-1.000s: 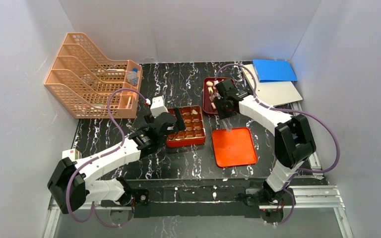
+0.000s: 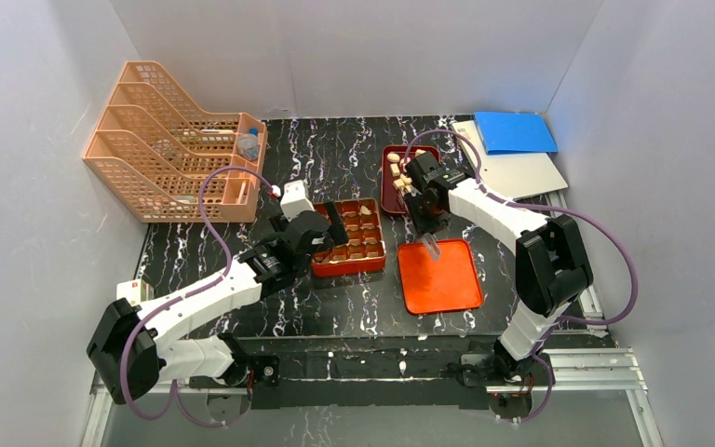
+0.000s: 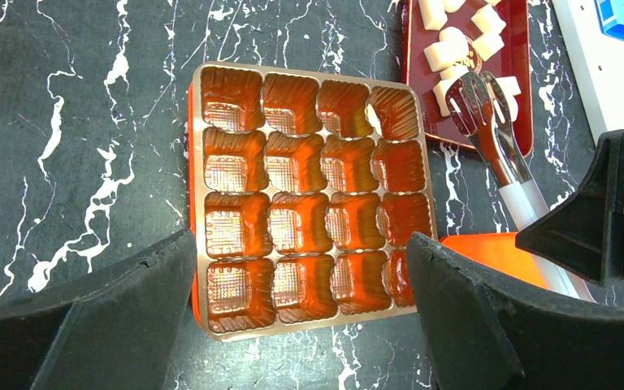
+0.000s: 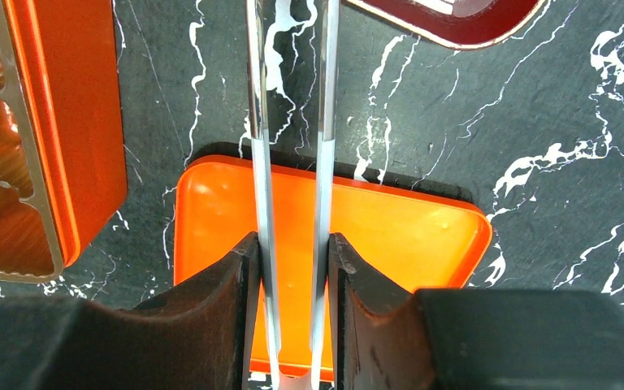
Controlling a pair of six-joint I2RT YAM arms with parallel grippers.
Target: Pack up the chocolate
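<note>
The chocolate box (image 3: 317, 195), an orange-red box with a gridded insert, sits mid-table. One pale piece (image 3: 374, 120) shows in its far right area; the other visible compartments look empty. Over the box my left gripper stands open, holding nothing. My right gripper is shut on the metal tongs (image 4: 326, 97), whose two arms stand a little apart between the fingers. In the left wrist view the tong tips are over the dark red tray (image 3: 520, 16) of pale chocolates (image 3: 487, 19). Whether a piece sits between the tips I cannot tell.
An orange tray (image 2: 442, 289) lies empty right of the box, partly under the right gripper. Back left stands a peach rack (image 2: 163, 140). A white board (image 2: 512, 172) with a blue folder (image 2: 514, 132) is back right. Bare table lies in front of the box.
The right gripper and tongs have shifted slightly toward the front, and the tong handle now reaches further over the orange tray. More of the pale pieces show. The left arm looks still.
</note>
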